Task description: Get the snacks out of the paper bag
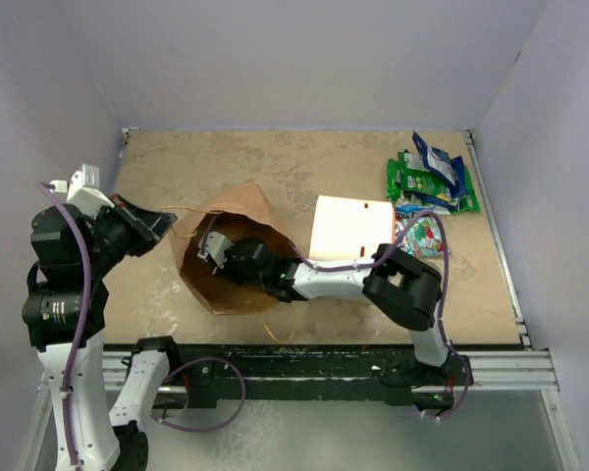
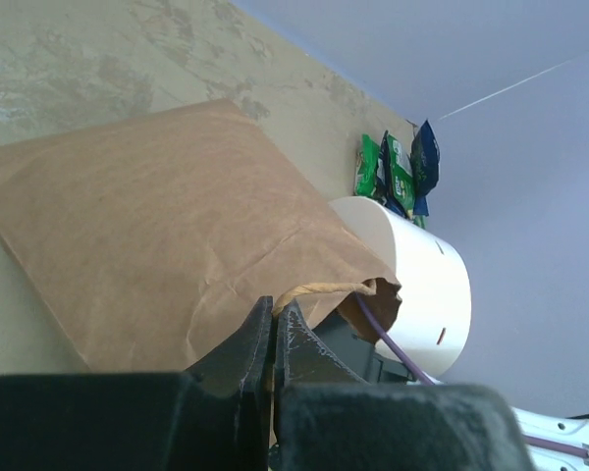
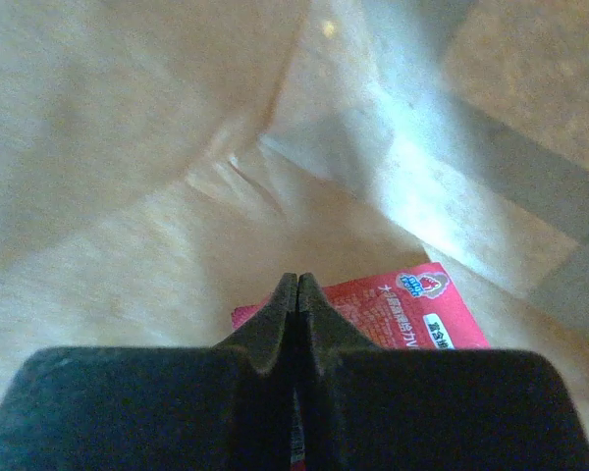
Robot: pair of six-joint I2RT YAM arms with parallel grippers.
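Observation:
The brown paper bag (image 1: pixel 247 201) (image 2: pixel 167 196) lies on its side, its mouth facing the right arm. My left gripper (image 1: pixel 167 226) is shut on its thin twisted handle (image 2: pixel 319 288) to the left of the mouth. Inside the bag is my right gripper (image 1: pixel 211 257), its fingers shut. Right behind those fingertips a red snack packet (image 3: pixel 412 304) lies against the bag's inner paper (image 3: pixel 314 211); nothing clearly shows between the fingers, which hide part of the packet.
Green and blue snack packets (image 1: pixel 430 182) are piled at the back right, with a colourful packet (image 1: pixel 422 235) in front. A white container (image 1: pixel 350 228) (image 2: pixel 437 294) stands between bag and pile. Bare table shows behind the bag.

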